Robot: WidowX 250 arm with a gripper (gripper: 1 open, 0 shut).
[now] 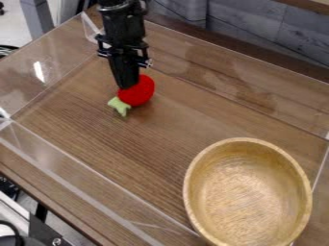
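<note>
A red round object with a light green top (137, 91) lies on the wooden table, left of centre toward the back. The black gripper (126, 73) is right over it, its tip at or just above the object's upper left side. Whether the fingers are open or shut on it is hidden at this size.
A large tan bowl (248, 192) sits at the front right of the table. The middle and left of the tabletop are otherwise clear. A dark edge runs along the back right.
</note>
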